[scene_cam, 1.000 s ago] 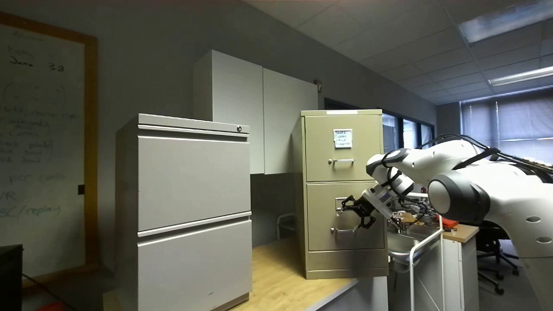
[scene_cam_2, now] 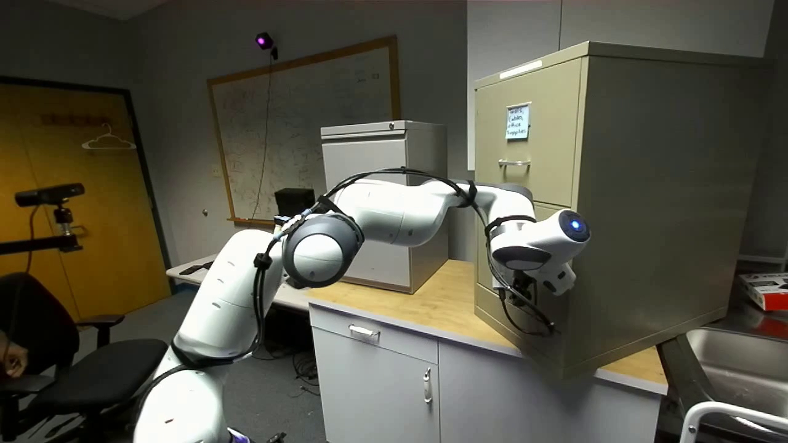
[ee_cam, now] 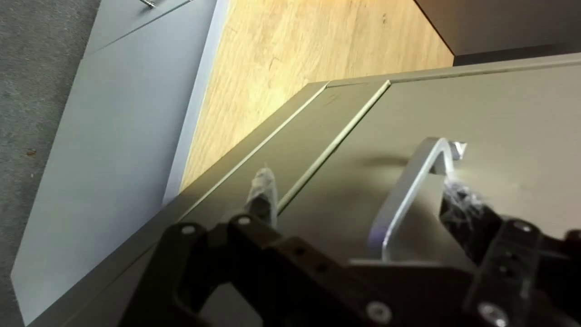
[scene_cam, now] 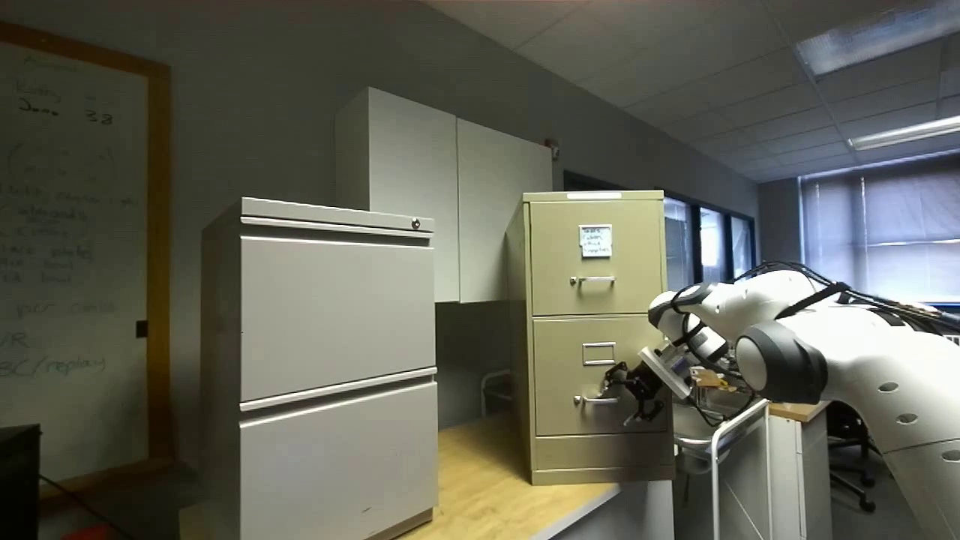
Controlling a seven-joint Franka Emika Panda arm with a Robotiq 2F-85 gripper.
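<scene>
The tan two-drawer filing cabinet [scene_cam: 558, 360] stands on the counter with both drawers shut. Its lower drawer carries a silver bar handle [ee_cam: 407, 190], seen up close in the wrist view. My gripper [scene_cam: 621, 396] is open in front of that drawer, beside the right part of the handle in exterior view 1. In the wrist view the bar lies between the two spread fingers, nearer the right fingertip [ee_cam: 461, 199]; contact cannot be told. The left fingertip [ee_cam: 263, 185] is over the drawer's lower edge. Exterior view 2 mostly hides the gripper behind the wrist.
A grey filing cabinet [scene_cam: 337, 315] stands on the same wooden counter [scene_cam_2: 414, 301], with bare counter between the two. The upper drawer's handle [scene_cam: 594, 279] is above. A sink [scene_cam_2: 746, 369] and a white rail [scene_cam: 717, 477] lie beside the tan cabinet.
The arm has lowered, bringing my gripper down from around the label holder to the lower handle's height and slightly to the right in exterior view 1. The drawers look unmoved.
</scene>
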